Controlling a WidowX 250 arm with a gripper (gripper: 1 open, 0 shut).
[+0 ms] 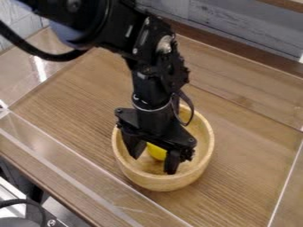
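Note:
A black robot arm reaches down from the upper left. Its gripper (154, 149) is open inside a pale wooden bowl (164, 180), its fingers either side of a yellow object (157, 151) in the bowl. The gripper partly hides the object, so its shape and whether the fingers touch it are unclear.
A wooden tabletop (244, 127) surrounds the bowl, clear to the left and right. A raised wooden edge runs along the top right. Dark cables show at the lower left, beyond the table's edge.

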